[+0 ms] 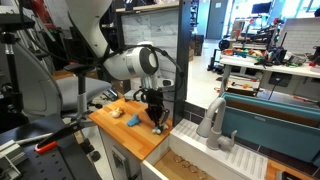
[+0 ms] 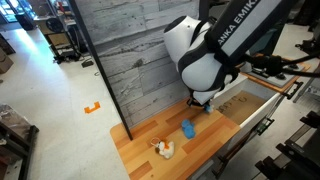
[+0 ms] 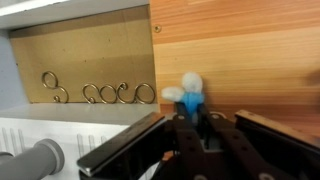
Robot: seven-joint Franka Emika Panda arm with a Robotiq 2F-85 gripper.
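Note:
A small blue-and-white object (image 3: 192, 101) sits between the fingertips of my gripper, which is shut on it, over the wooden tabletop. In exterior view 1 the gripper (image 1: 159, 122) points down low over the wooden surface, near its right side, with the object (image 1: 157, 129) at its tips. Exterior view 2 shows the object (image 2: 208, 110) partly behind the arm, close to the open tray. Whether it touches the wood I cannot tell.
A blue item (image 2: 188, 129) and a pale toy-like item (image 2: 163, 149) lie on the wood. Beside the wood is a white-walled tray (image 1: 205, 158) with several metal rings (image 3: 108, 94) on its brown floor. Grey cylindrical fittings (image 1: 217, 118) stand along the tray's edge.

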